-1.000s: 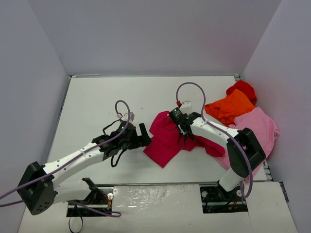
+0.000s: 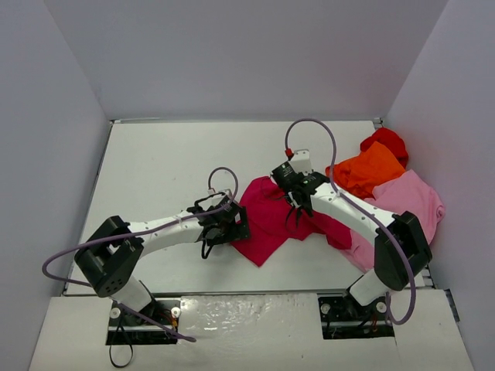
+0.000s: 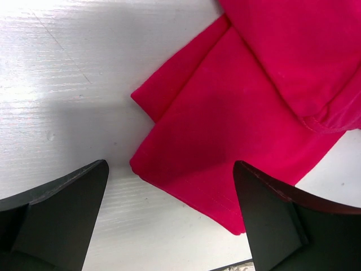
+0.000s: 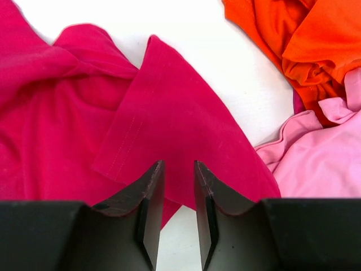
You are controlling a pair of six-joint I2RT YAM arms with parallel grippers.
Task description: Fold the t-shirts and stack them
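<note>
A crimson t-shirt point(image 2: 260, 246) lies crumpled and partly spread over the middle of the white table. In the left wrist view its corner and hem point(image 3: 186, 164) reach between the widely parted fingers of my open left gripper; neither finger visibly grips the cloth. My right gripper is over the shirt's right part, its fingertips apart by a small gap. Flat red fabric point(image 4: 175, 113) shows beyond those tips, and no cloth is pinched there. Seen from the top, the right arm hides part of the shirt.
An orange shirt point(image 2: 363, 170), a red one point(image 2: 387, 141) and a pink one point(image 2: 414, 202) are heaped along the right wall. Bare table point(image 2: 170, 154) stretches across the left and back. Grey walls close in the sides and rear.
My left gripper has moved right, over the shirt's left edge, and its arm has swung with it. The right gripper has shifted slightly to the right. The shirt looks much the same.
</note>
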